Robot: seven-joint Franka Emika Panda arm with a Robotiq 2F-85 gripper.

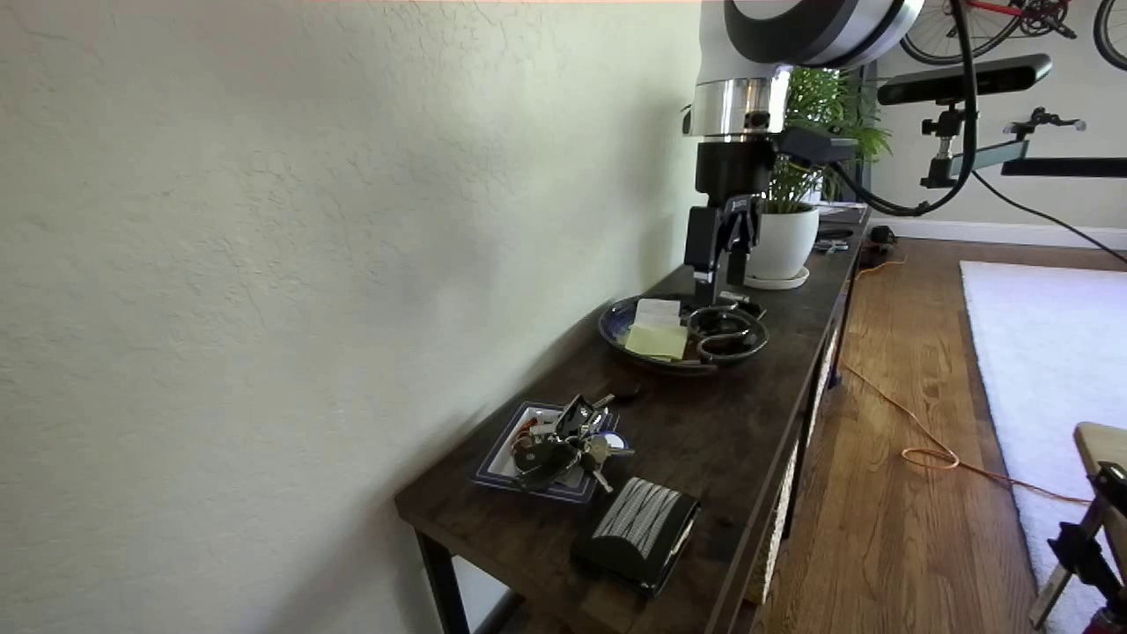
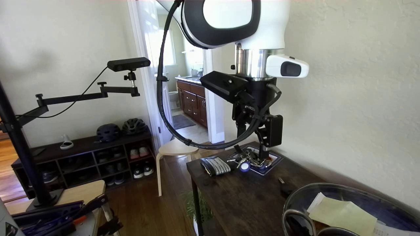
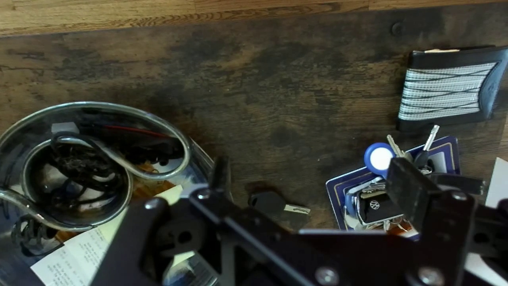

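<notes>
Over the dark table my gripper points down, its two fingers well apart and nothing held between them. A single black-headed key (image 3: pixel 270 202) lies on the table beneath that gap. Beside it, a blue-edged square tray (image 3: pixel 335 186) carries a bunch of keys (image 3: pixel 378 208) with a round blue-and-white tag (image 3: pixel 380 159); my right finger partly covers the bunch in the wrist view. A glass bowl (image 3: pixel 90 105) with scissors-like curved handles (image 3: pixel 138 172), cables and paper slips stands on the other side, partly behind my left finger.
A black wallet with a grey woven band (image 1: pixel 639 518) lies near the table's end. A potted plant in a white pot (image 1: pixel 784 243) stands farther back. The wall (image 1: pixel 370 264) borders one long side. Bare tabletop (image 3: pixel 285 95) stretches between bowl and wallet.
</notes>
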